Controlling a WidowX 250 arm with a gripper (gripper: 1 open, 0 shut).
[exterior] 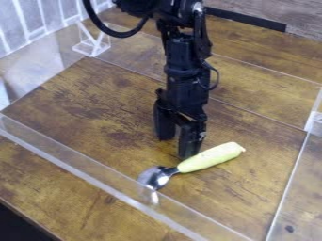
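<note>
My black gripper [179, 139] hangs low over the wooden surface in the middle of the view, its fingers open and pointing down. Just in front of it lies a spoon with a pale yellow handle [209, 157] and a shiny metal bowl [156, 176], the handle running up to the right. The gripper's tips are close behind the handle; whether they touch it is unclear.
Clear plastic walls edge the wooden board [75, 113] at the left, front and right. A small white bracket [93, 42] stands at the back left. The board is bare to the left and behind.
</note>
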